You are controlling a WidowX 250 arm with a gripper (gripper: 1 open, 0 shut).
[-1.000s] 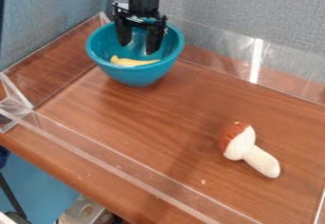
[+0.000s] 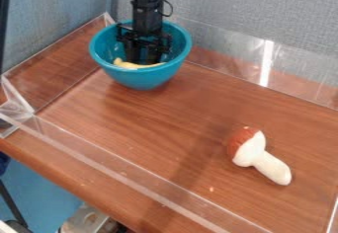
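My black gripper (image 2: 142, 45) reaches down from the top of the view into a teal bowl (image 2: 156, 74) at the back left of the wooden table. Its fingers are low inside the bowl, over a pale yellow elongated object (image 2: 129, 64) that lies on the bowl's bottom and is partly hidden. I cannot tell whether the fingers are open, shut or touching it. A mushroom toy (image 2: 262, 160) with a red-orange cap and white stem lies on its side at the front right.
Clear plastic walls (image 2: 264, 69) edge the wooden surface (image 2: 152, 138) at the back, left and front. The middle of the table is bare. Grey textured panels stand behind.
My gripper has moved downward into the bowl and now covers part of the yellow object. The mushroom toy has not moved.
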